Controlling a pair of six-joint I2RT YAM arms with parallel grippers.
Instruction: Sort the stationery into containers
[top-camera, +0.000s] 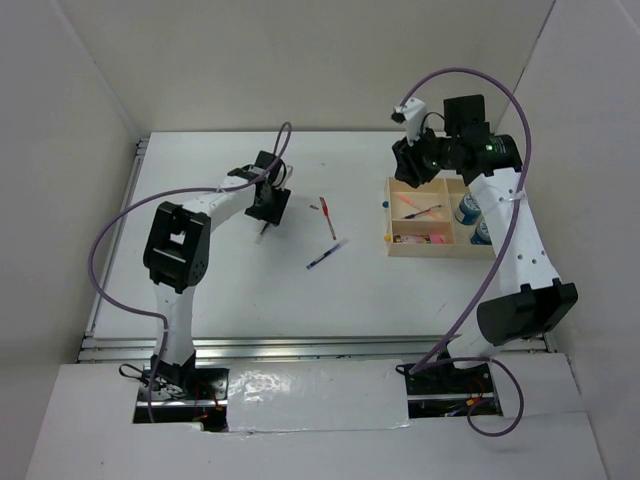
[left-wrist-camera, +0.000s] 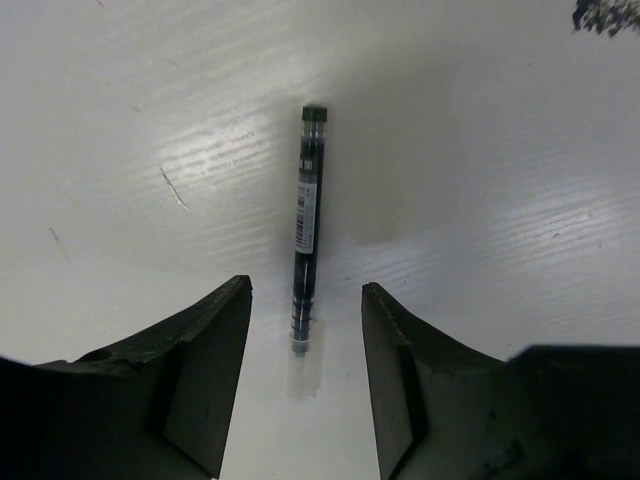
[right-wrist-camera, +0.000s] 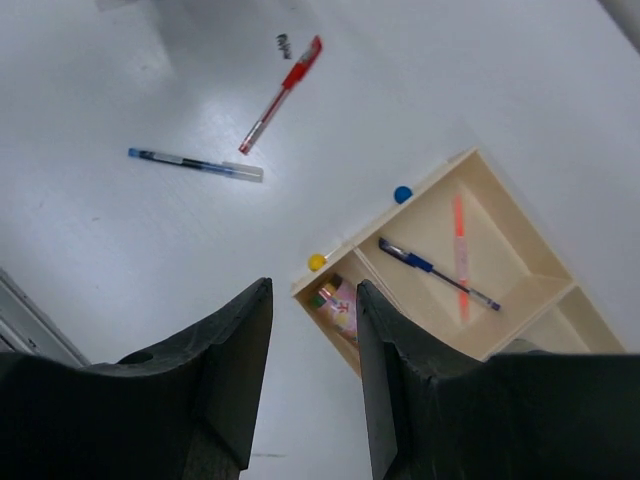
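Note:
A black pen (left-wrist-camera: 306, 225) with a white label lies on the table in the left wrist view. Over it is my left gripper, its fingers apart on either side of the pen's lower end and not closed on it. Near the box my right gripper hangs open and empty. A red pen (top-camera: 328, 218) and a blue pen (top-camera: 326, 254) lie on the table between the arms. Inside the wooden box (top-camera: 437, 250) are another blue pen (right-wrist-camera: 425, 265) and an orange highlighter (right-wrist-camera: 460, 240), sharing one compartment.
Pink and other small items (top-camera: 420, 239) fill the box's front compartment; blue rolls (top-camera: 468, 209) stand in the right one. A small dark piece (right-wrist-camera: 284, 45) lies beside the red pen. Blue and yellow balls sit along the box's left side. The table's front half is clear.

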